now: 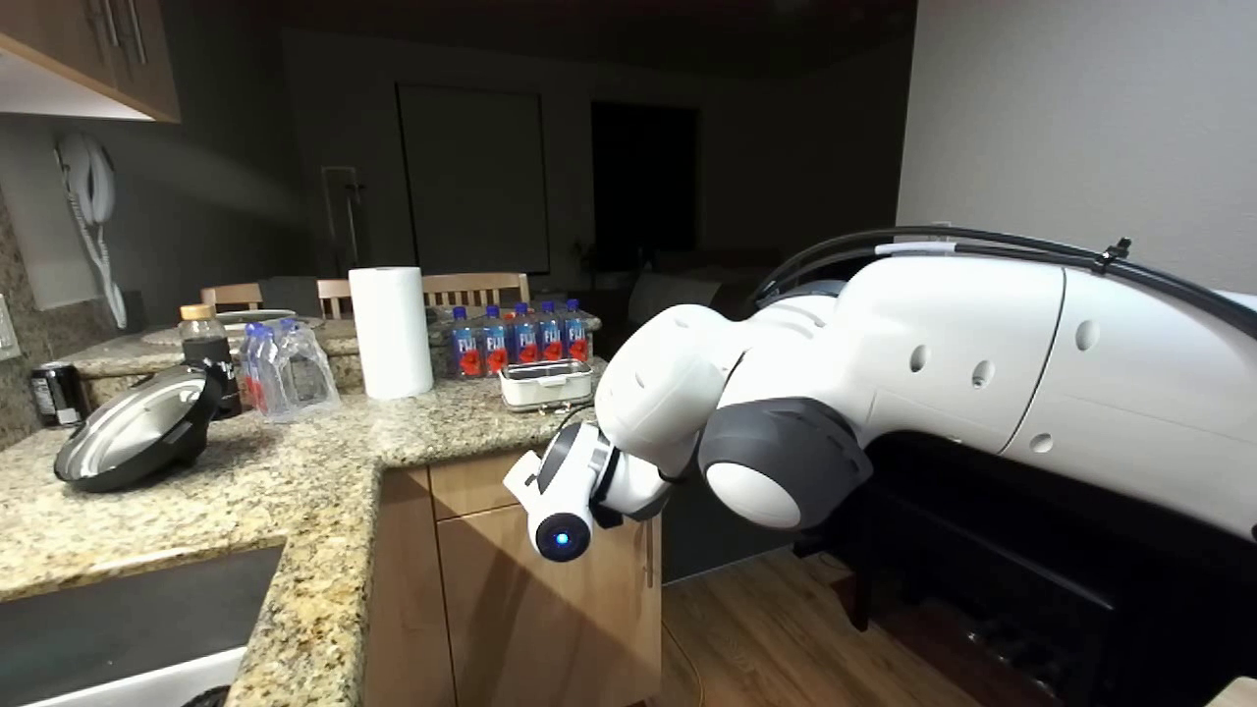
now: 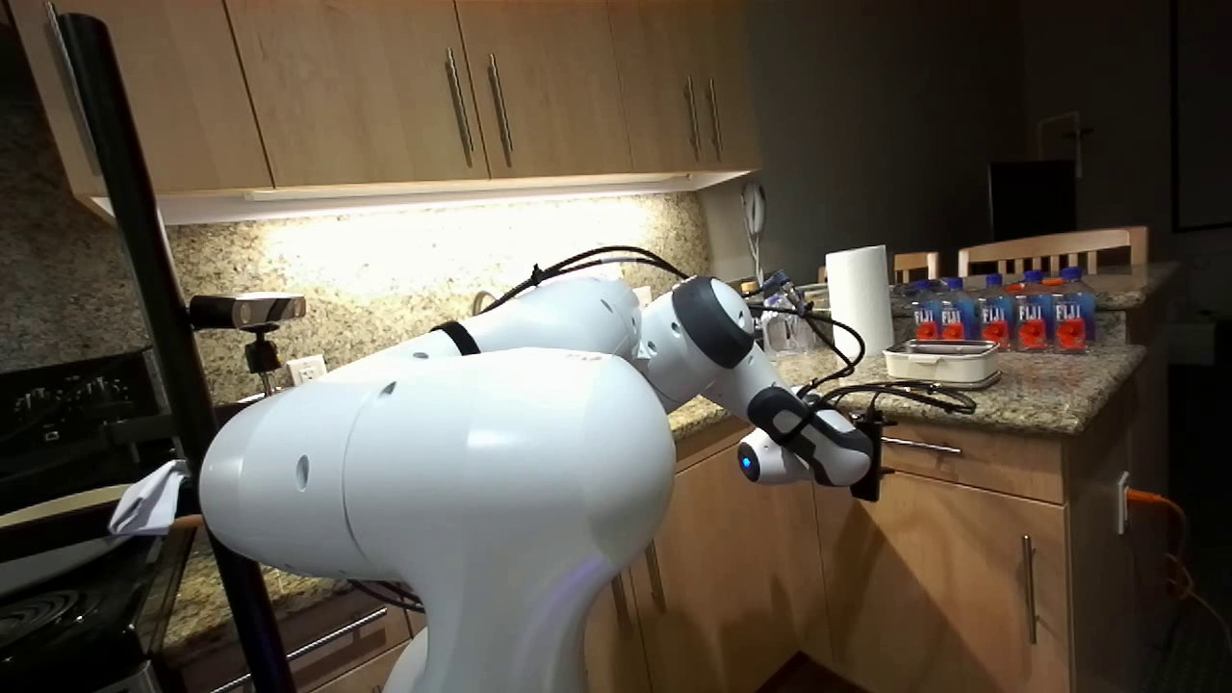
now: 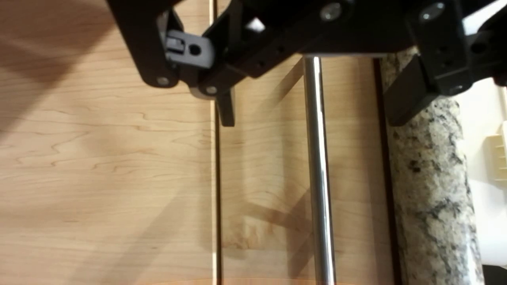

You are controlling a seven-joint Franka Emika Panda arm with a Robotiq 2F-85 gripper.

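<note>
In the wrist view my gripper is open, its two dark fingertips wide apart. Between them, and beyond, runs a shiny metal bar handle [image 3: 317, 156] on a narrow wooden drawer front [image 3: 261, 180]. Nothing is held. One finger [image 3: 225, 109] shows over the gap between the drawer and the cabinet door [image 3: 119, 190]; the other overlaps the granite counter edge [image 3: 430, 180]. In exterior view 2 the drawer handle [image 2: 920, 446] lies just past my gripper's dark mount. Whether either fingertip touches anything, I cannot tell.
On the counter above stand a cream lidless box [image 2: 941, 362], a paper towel roll [image 2: 858, 302] and several water bottles [image 2: 995, 312]. A black-rimmed lid [image 1: 139, 430] lies tilted near the sink [image 1: 141, 607]. The door below has a vertical handle [image 2: 1030, 589].
</note>
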